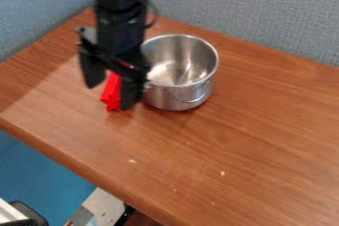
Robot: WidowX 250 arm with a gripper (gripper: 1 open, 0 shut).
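My black gripper (pixel 117 71) hangs open over a red bar (pixel 111 93) lying on the table at the left of a steel pot (pixel 185 75). The gripper hides most of the bar; only red parts show between and below its fingers. Whether the fingertips touch the bar I cannot tell. The pot stands upright.
The wooden table (pixel 239 161) is clear to the right and in front. Padded grey-blue walls bound it at the back and left. A blue floor shows past the near left edge.
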